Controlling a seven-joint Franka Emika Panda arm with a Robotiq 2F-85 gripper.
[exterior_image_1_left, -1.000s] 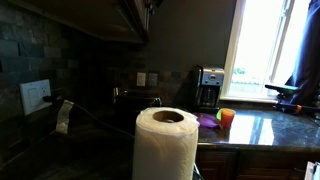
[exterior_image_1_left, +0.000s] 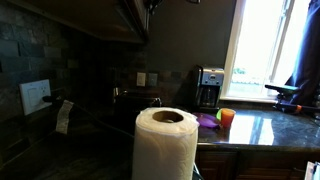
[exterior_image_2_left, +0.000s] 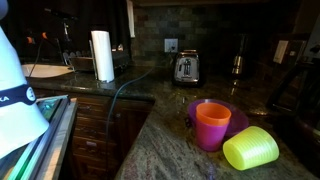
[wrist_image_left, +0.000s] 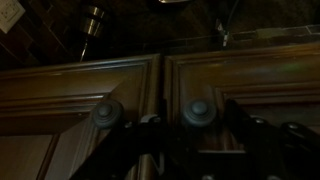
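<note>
Two brown wooden cabinet doors meet near the middle of the wrist view, each with a round knob. The left knob (wrist_image_left: 107, 113) stands clear of my gripper. My gripper has its dark fingers apart, on either side of the right knob (wrist_image_left: 198, 112). The wrist view is dim, and whether a finger touches that knob cannot be told. In exterior view 2 a white part of the arm (exterior_image_2_left: 20, 105) fills the left edge; the gripper cannot be made out there.
A paper towel roll (exterior_image_1_left: 165, 145) stands close in front in exterior view 1. On the dark counter are a coffee maker (exterior_image_1_left: 208, 88), a toaster (exterior_image_2_left: 188, 67), an orange cup (exterior_image_2_left: 212, 125), a purple bowl (exterior_image_2_left: 236, 119) and a tipped yellow-green cup (exterior_image_2_left: 251, 148). The counter's front left is bare.
</note>
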